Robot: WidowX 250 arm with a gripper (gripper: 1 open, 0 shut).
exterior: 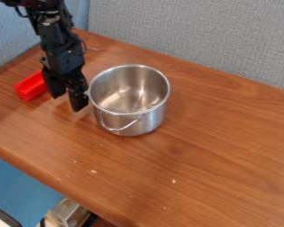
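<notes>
My black gripper (pixel 68 94) is low over the left side of the wooden table, open, its fingers beside the left wall of a steel pot (pixel 130 111); whether they touch it is unclear. A red object (pixel 31 87) lies behind and left of the gripper, partly hidden by it. The pot stands upright with its wire handle hanging at the front, and its visible inside looks empty.
The bare wooden tabletop (pixel 216 151) is clear to the right and front. A grey wall runs along the back. The table's left edge drops to a blue surface with metal fittings at the lower left.
</notes>
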